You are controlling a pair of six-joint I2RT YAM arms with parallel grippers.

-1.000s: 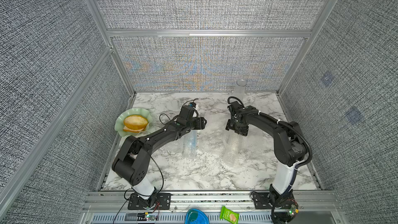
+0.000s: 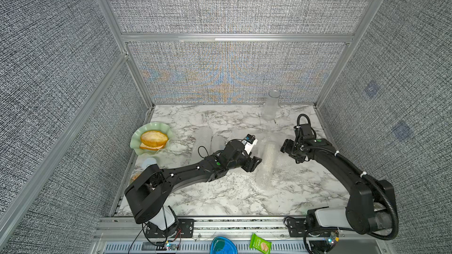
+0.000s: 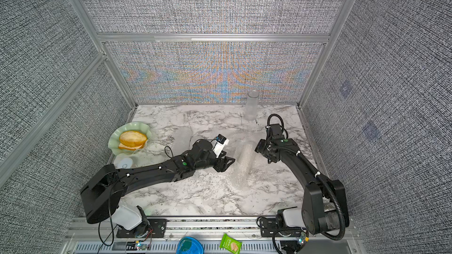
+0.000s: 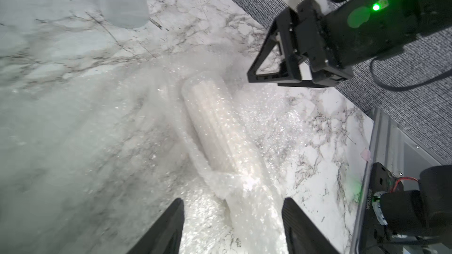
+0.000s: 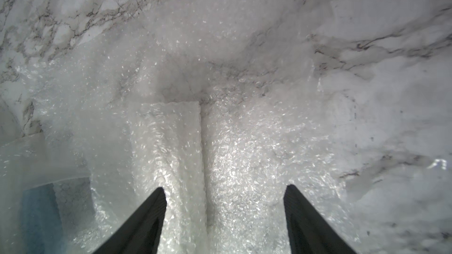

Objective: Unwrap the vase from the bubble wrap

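Note:
Clear bubble wrap [image 4: 216, 113] lies on the marble table right of centre, rolled into a long tube with looser film around its far end. Whether anything is inside the tube cannot be told. A clear cylindrical glass vase [image 3: 252, 103] stands upright at the back. Just left of the tube, my left gripper [image 2: 256, 163] is open above the table; its fingers [image 4: 162, 230] flank the near end of the wrap in the left wrist view. My right gripper hovers open to the right of the tube, a fold of wrap [image 5: 167, 160] showing below it.
A green scalloped bowl [image 2: 136, 138] holding bread sits at the left, with a white rounded item [image 3: 125, 162] by it. More clear film [image 3: 182, 137] lies behind the left arm. The front-right tabletop [image 2: 315, 190] is bare.
My left gripper has moved right and toward the front, up to the tube. The right gripper has swung away to the right, off the wrap's far end.

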